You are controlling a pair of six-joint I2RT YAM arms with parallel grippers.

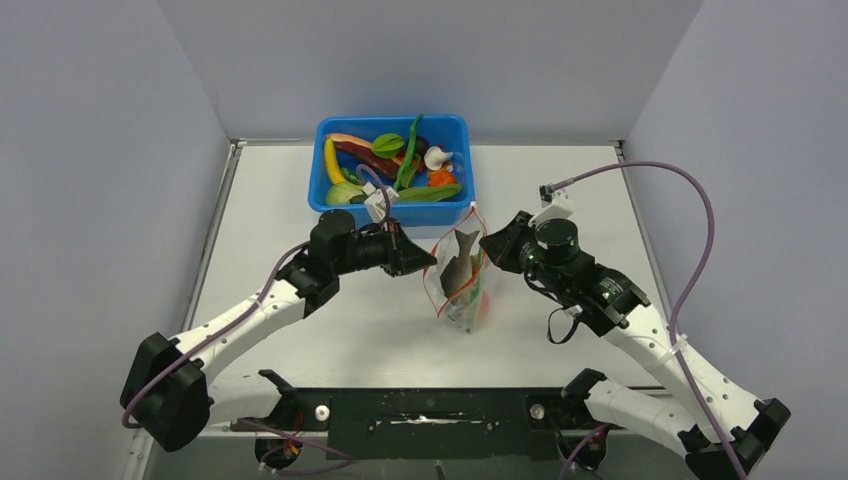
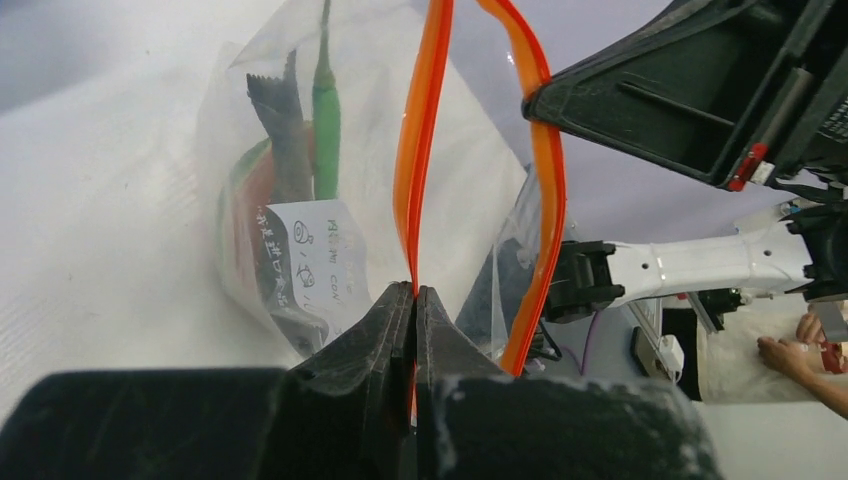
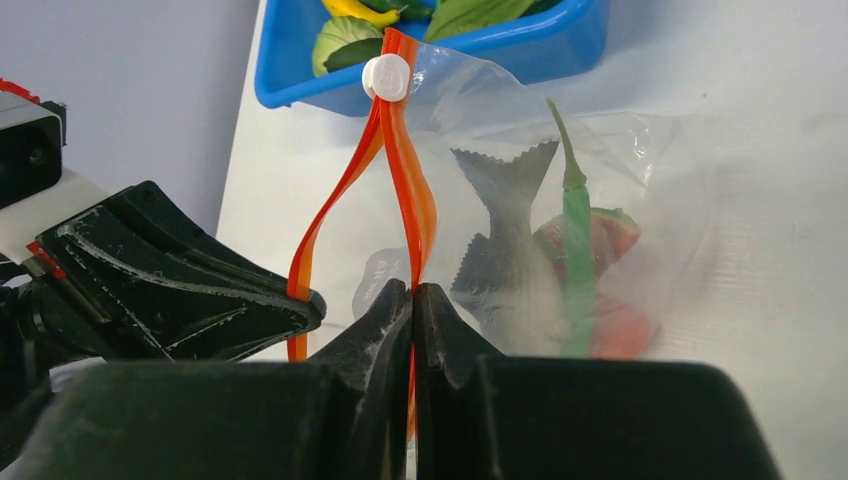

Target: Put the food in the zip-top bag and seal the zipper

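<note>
A clear zip top bag (image 1: 468, 312) with an orange-red zipper rim hangs between my two grippers, its mouth open. Through its wall show a dark fish tail (image 3: 510, 215), a green vegetable (image 3: 577, 250), a watermelon-like piece (image 3: 610, 325) and a white paper with writing (image 2: 318, 255). My left gripper is shut on one side of the zipper rim. On the opposite side, my right gripper is shut on the other rim strip. A white slider (image 3: 386, 77) sits at the far corner, where both strips meet.
Behind the bag stands a blue bin (image 1: 318, 180) holding several vegetables, among them a yellow one and a green pepper. White table surface (image 1: 380, 340) lies clear in front and at both sides. A person's hand (image 2: 785, 355) appears at the edge of the left wrist view.
</note>
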